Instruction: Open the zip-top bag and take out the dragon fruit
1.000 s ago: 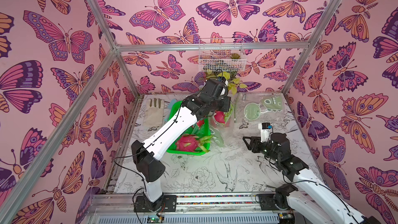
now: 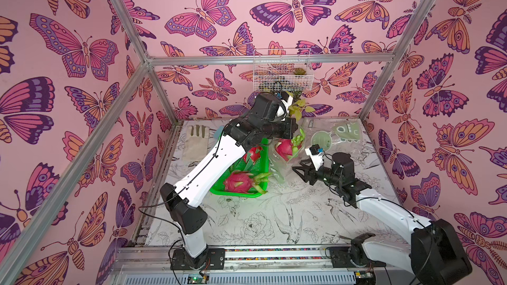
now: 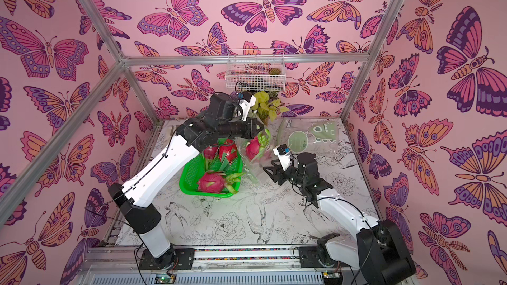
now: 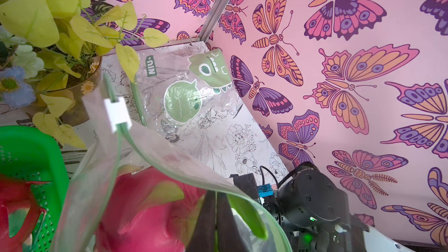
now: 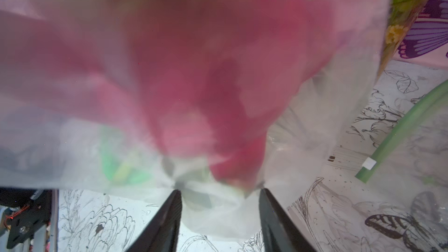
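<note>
The zip top bag (image 4: 91, 191) hangs with its green-edged mouth spread and a white slider (image 4: 117, 113) on its strip. Inside, the pink dragon fruit shows through the mouth, and again through the clear wall in the right wrist view. My left gripper is shut on the bag's rim, holding it up beside the basket. My right gripper is open at the bag's bottom, fingers apart (image 5: 171, 219); the lower film (image 5: 219, 210) lies beyond or between them, I cannot tell which.
At left stands a green basket (image 2: 261, 192) with more dragon fruit (image 2: 240, 182). Behind are a potted plant (image 3: 266, 106) and another flat printed bag (image 3: 322, 132). A beige glove (image 2: 196, 145) lies back left. The front table is clear.
The held bag and its fruit have swung slightly right with my left gripper. My right gripper has come left and a little farther back, close to the bag, its arm following.
</note>
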